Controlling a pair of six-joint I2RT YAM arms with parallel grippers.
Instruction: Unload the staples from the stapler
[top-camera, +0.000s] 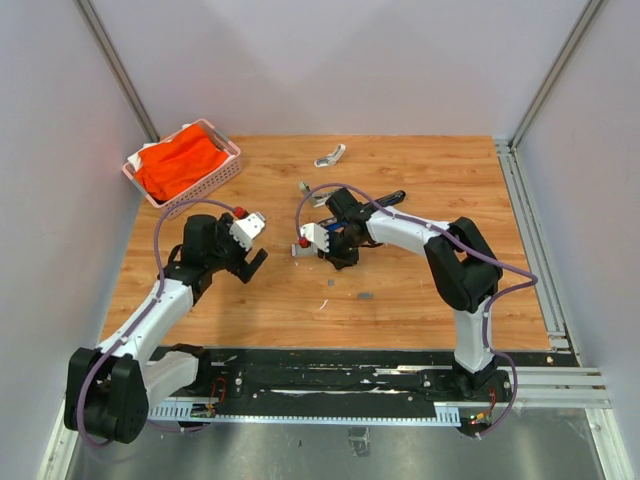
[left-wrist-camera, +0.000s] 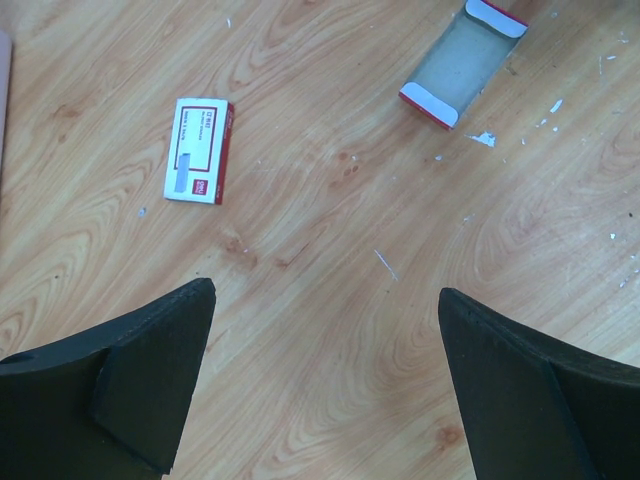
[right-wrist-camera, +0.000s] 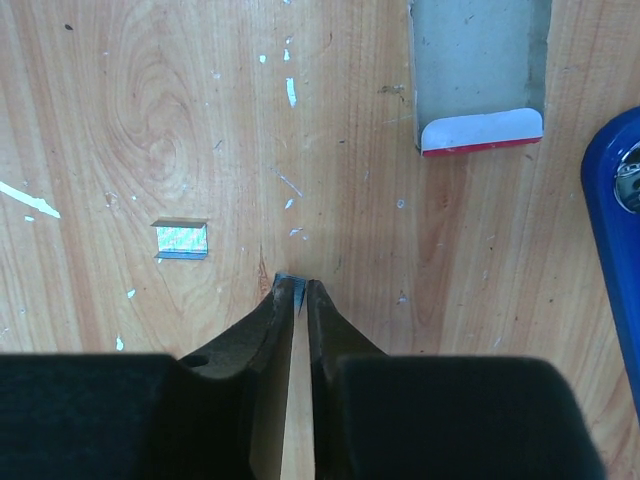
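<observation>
My right gripper points down at the table, its fingertips nearly together at a small strip of staples; I cannot tell whether it is gripped. A short staple strip lies to its left. A blue object with metal, perhaps the stapler, is at the right edge of the right wrist view. An open box tray lies beyond the fingers. My left gripper stands open above bare table, with a white-and-red box ahead of it.
A pink basket with orange cloth is at the back left. A small light object lies at the back middle. The table's front middle and right are mostly clear, apart from small scraps.
</observation>
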